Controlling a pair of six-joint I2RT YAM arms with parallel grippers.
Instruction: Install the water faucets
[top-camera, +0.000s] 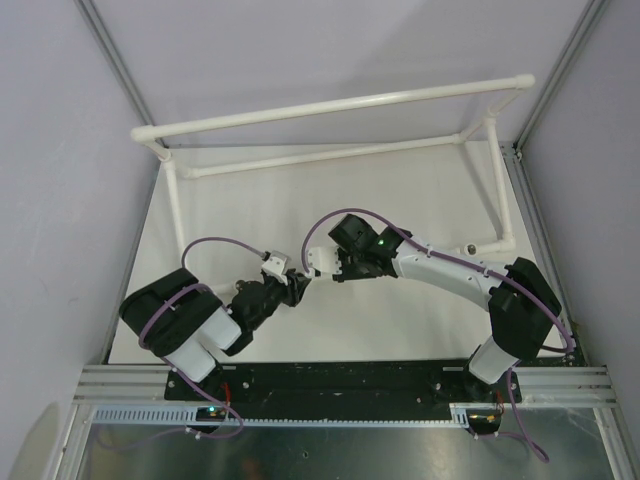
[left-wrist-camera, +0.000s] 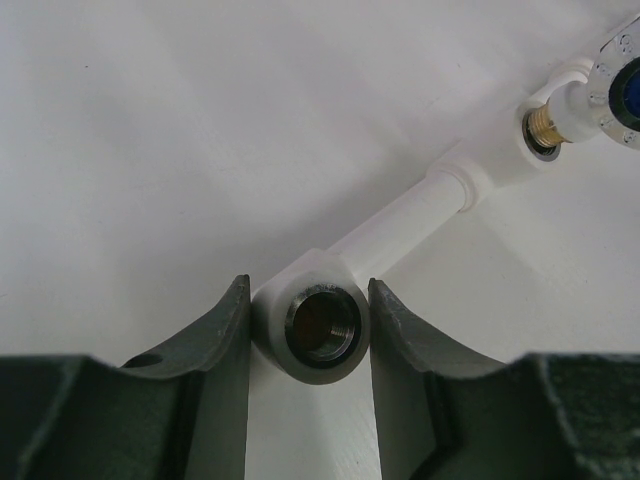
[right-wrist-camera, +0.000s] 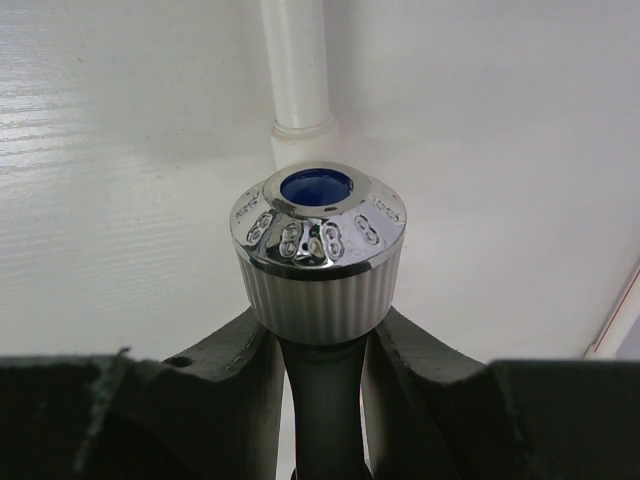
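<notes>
My left gripper is closed round a white pipe fitting (left-wrist-camera: 296, 278) with a threaded socket, part of the white pipe run. Further along that run, at upper right of the left wrist view, a chrome-capped faucet (left-wrist-camera: 622, 85) with blue centre meets a second fitting (left-wrist-camera: 505, 150), brass thread showing at the socket. My right gripper holds a faucet with a ribbed chrome head and blue top (right-wrist-camera: 318, 245). In the top view both grippers (top-camera: 293, 280) meet near the middle of the lower pipe; the held parts are small there.
A white pipe frame (top-camera: 330, 105) spans the back and sides of the board (top-camera: 330, 200). The board's middle behind the grippers is clear. Side walls and metal rails (top-camera: 580, 380) border the space.
</notes>
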